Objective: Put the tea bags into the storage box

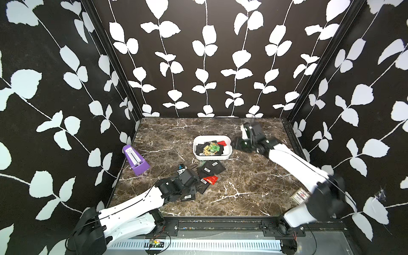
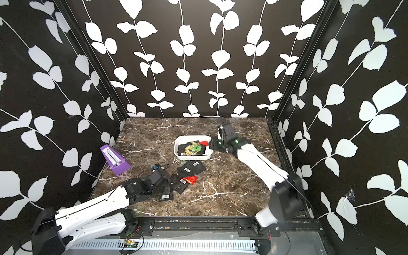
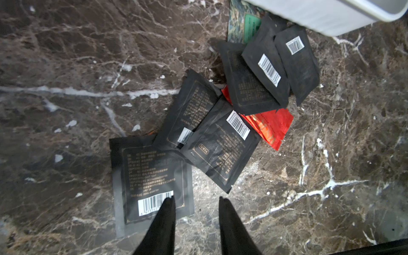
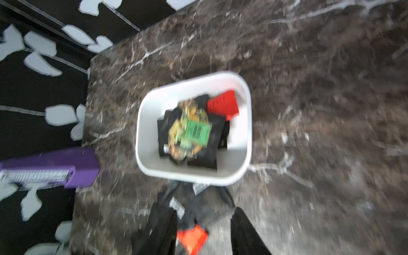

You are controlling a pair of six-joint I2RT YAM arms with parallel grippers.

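Observation:
A white storage box point(image 4: 144, 159) stands at mid-table, holding black packets, a red one and a yellow-green packet point(image 4: 196, 131). In front of it lies a loose pile of black tea bags point(image 3: 263, 72), overlapping one another, with a red tea bag point(image 3: 272, 125) poking out beneath. A patterned green packet point(image 3: 242, 25) is partly covered at the box's side. Nearest my left gripper is a flat black tea bag point(image 3: 148, 178); the gripper hangs over the pile, its fingers apart and empty. To the right of the box, my right gripper is open and holds nothing.
A purple metronome-like object point(image 1: 136, 160) stands at the table's left edge. A small card or box point(image 1: 300, 195) lies near the right edge. Bare marble point(image 1: 255, 187) stretches across the front right and along the back.

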